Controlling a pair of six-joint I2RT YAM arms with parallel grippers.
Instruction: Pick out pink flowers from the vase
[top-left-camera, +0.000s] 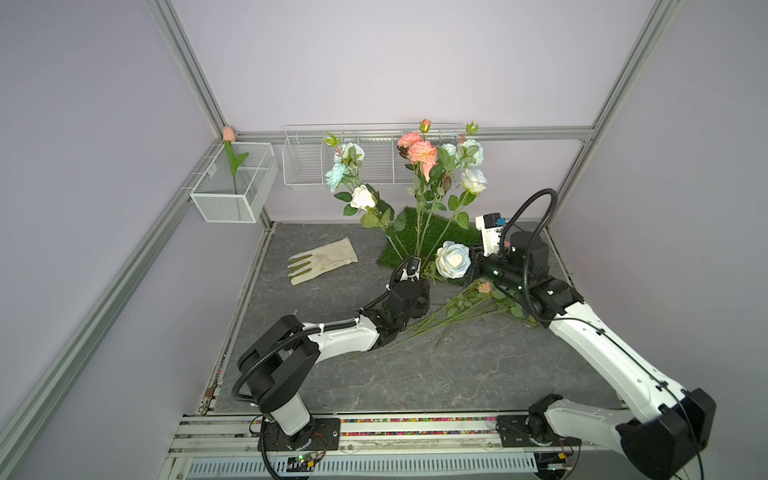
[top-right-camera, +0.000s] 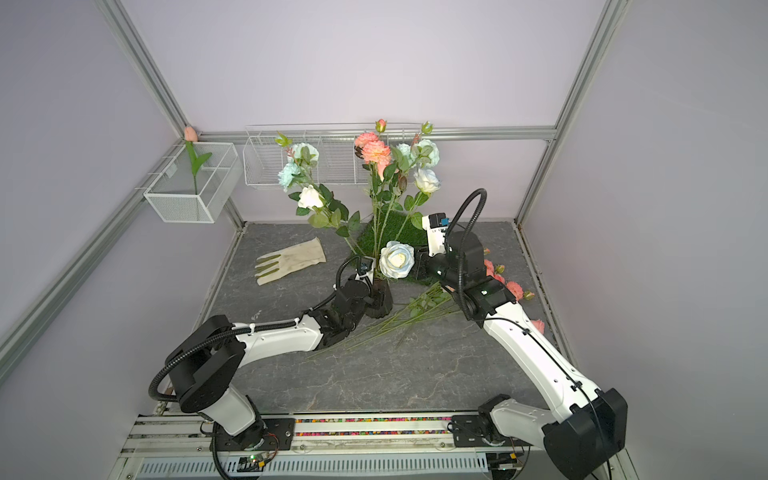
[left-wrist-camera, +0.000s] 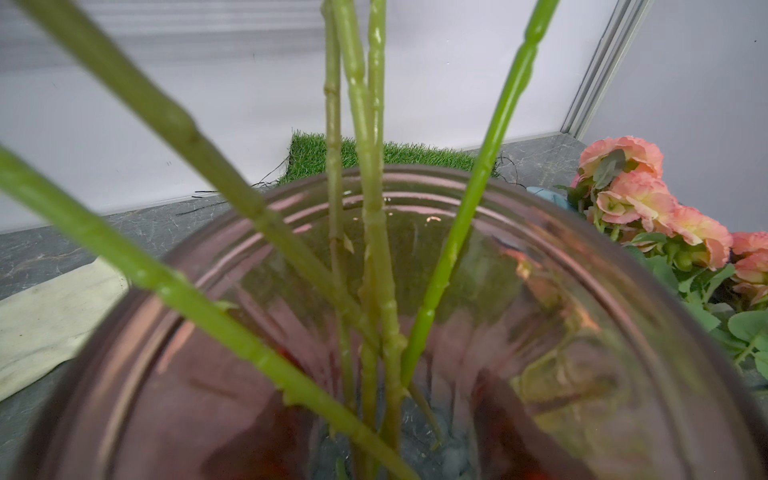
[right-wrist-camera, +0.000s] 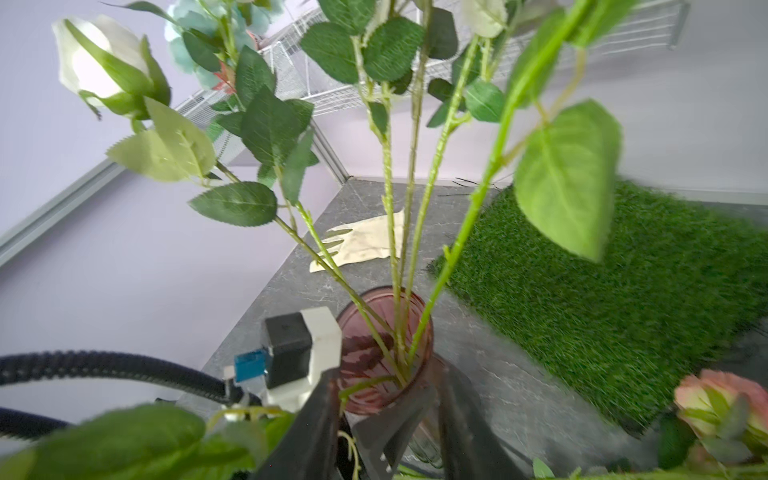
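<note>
The vase (right-wrist-camera: 368, 320) holds white, pale blue and pink flowers (top-left-camera: 422, 156) high in the middle. My left gripper (top-left-camera: 416, 280) is low at the vase, shut on it; its fingers are hidden or unclear in the left wrist view, which looks over the rim (left-wrist-camera: 160, 280) past several stems. My right gripper is at the right of the bouquet, fingers part open and blurred, pointing down toward the vase, a pale blue-white rose (top-right-camera: 397, 260) just left of it in the top views.
Loose pink flowers (left-wrist-camera: 640, 192) lie at the right, stems across the table. A glove (top-left-camera: 320, 260) lies left, a grass mat (right-wrist-camera: 608, 304) behind. A white basket (top-left-camera: 232, 204) with a pink tulip hangs on the left wall; a longer wire basket spans the back.
</note>
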